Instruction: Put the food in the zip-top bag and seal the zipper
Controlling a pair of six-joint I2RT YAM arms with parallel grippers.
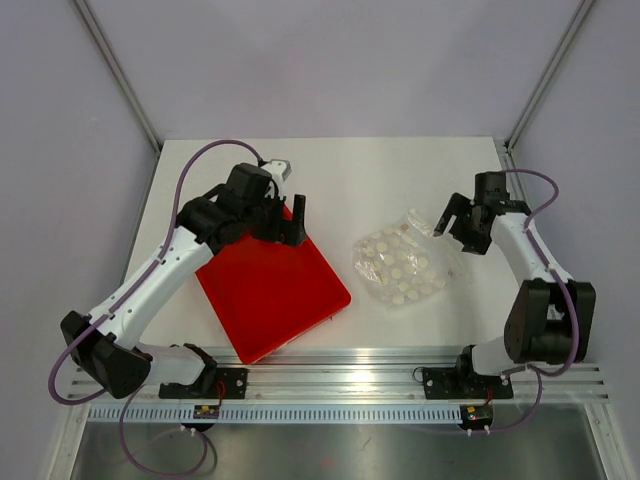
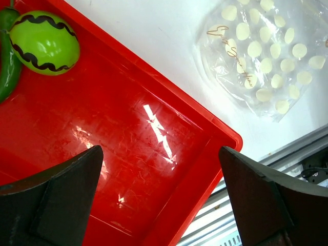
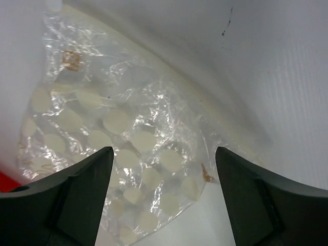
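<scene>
A red tray holds a green ball with wavy black lines and a long green pepper, both partly seen in the left wrist view and mostly hidden from above by the left arm. My left gripper hangs open over the tray. To the tray's right a clear zip top bag with cream dots lies flat on the white table, its top strip toward the upper right. My right gripper is open above the bag's right end, nothing between its fingers.
The white table is clear behind the tray and bag, and at the front right. A metal rail runs along the front edge.
</scene>
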